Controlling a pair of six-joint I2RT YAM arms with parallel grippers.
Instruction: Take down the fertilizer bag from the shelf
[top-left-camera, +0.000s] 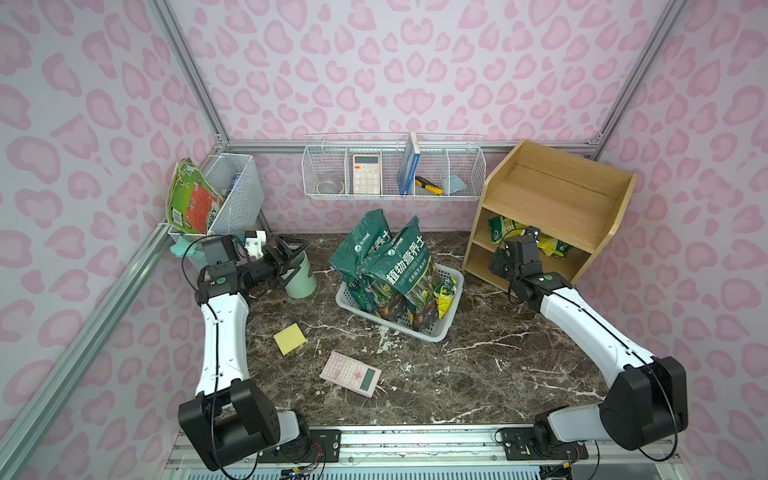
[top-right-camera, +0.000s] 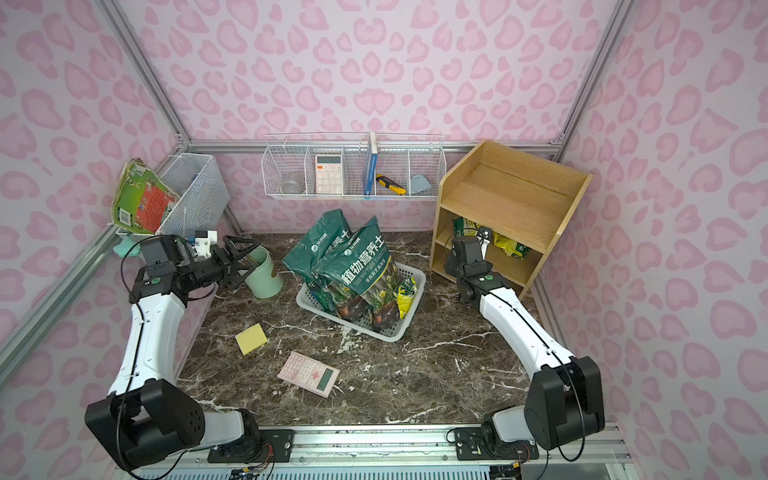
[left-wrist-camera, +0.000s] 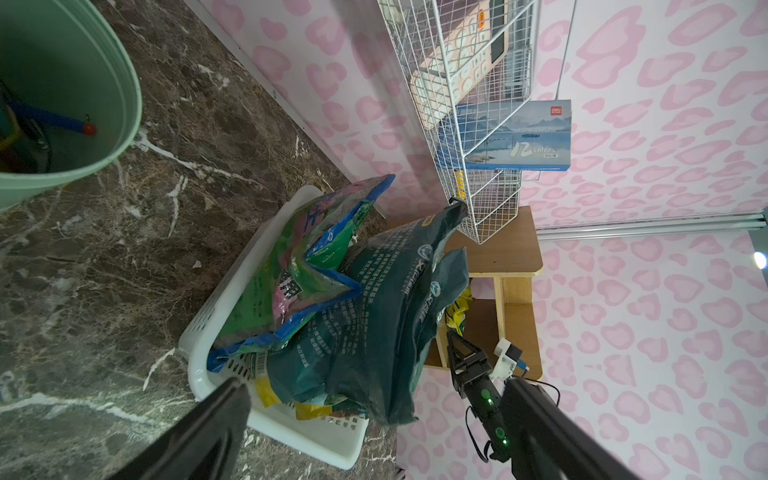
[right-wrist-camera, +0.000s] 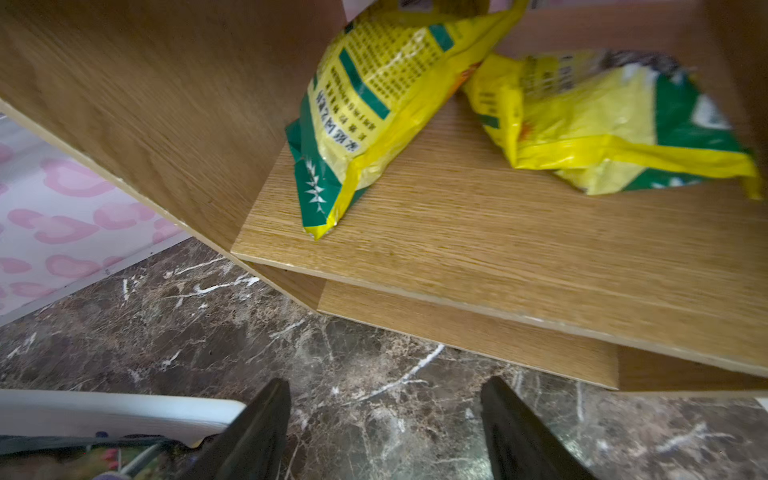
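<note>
Two yellow-and-green bags lie on the middle board of the wooden shelf (right-wrist-camera: 448, 240): the left bag (right-wrist-camera: 364, 112) leans by the side panel, and the right bag (right-wrist-camera: 608, 120) lies flat. In front of and below that board, my right gripper is open with only countertop visible between its fingers. A small yellow bag (top-left-camera: 445, 297) sits in the grey basket (top-left-camera: 457, 280), beside large dark green bags (top-left-camera: 408, 268). Over at the left, by the pale green bucket (top-left-camera: 300, 280), my left gripper stands open, holding nothing.
A wire rack (top-left-camera: 320, 194) with a calculator and a blue box hangs on the back wall. A white basket (top-left-camera: 240, 192) holding a green-and-red bag (top-left-camera: 192, 200) is at the left. A pink calculator (top-left-camera: 350, 373) and yellow notes (top-left-camera: 289, 338) lie on the counter; its front right is clear.
</note>
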